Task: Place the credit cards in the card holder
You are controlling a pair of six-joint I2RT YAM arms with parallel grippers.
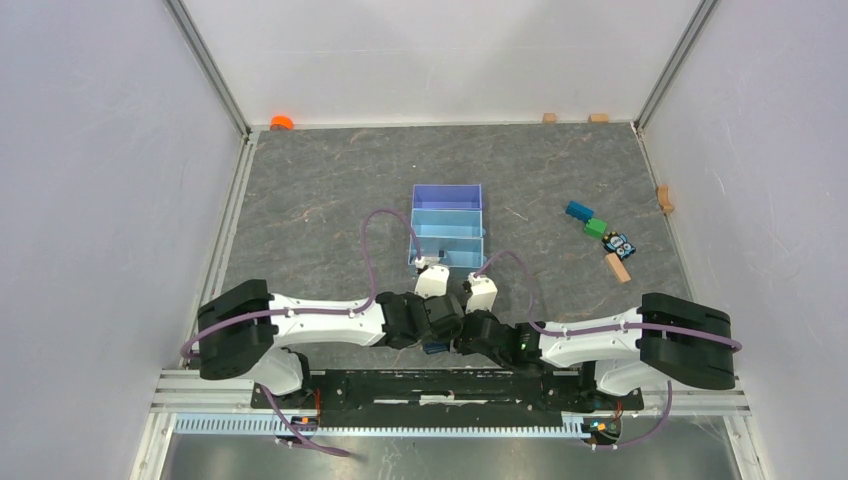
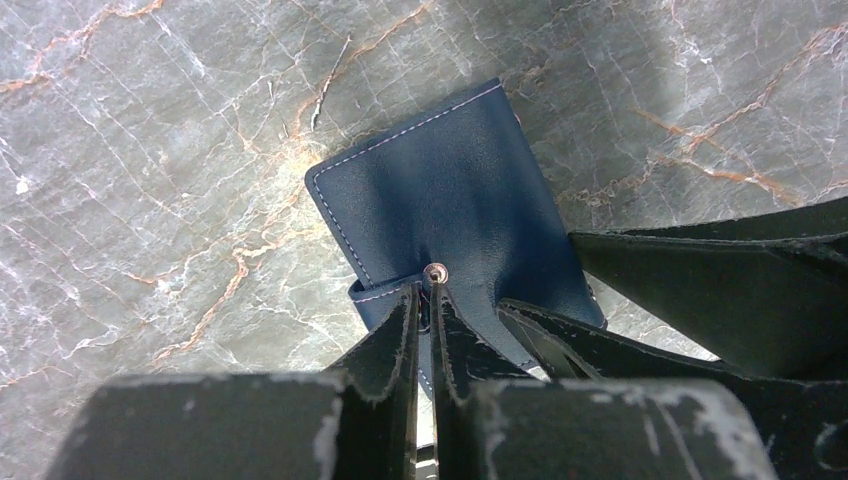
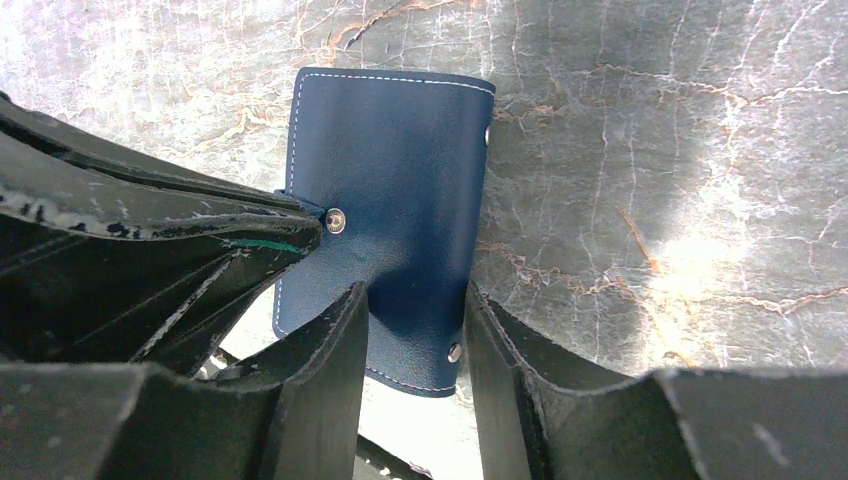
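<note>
A dark blue leather card holder [image 2: 430, 180] with white stitching lies folded over, its flap strap unfastened near a bare metal snap button [image 2: 435, 272]. My left gripper is shut on the strap of the holder, right beside that snap. In the right wrist view the card holder [image 3: 400, 150] runs between the fingers of my right gripper, which is shut across its lower part, near the riveted spine. From the left, the other gripper's fingers [image 3: 290, 230] reach up to the snap. No credit card shows in any view.
Behind the grippers stands a blue compartment box [image 1: 447, 223]. Toy blocks, among them a green block [image 1: 595, 228], lie at the right. The far left of the table is clear except for an orange object at the back corner. Both arms are close together at the front.
</note>
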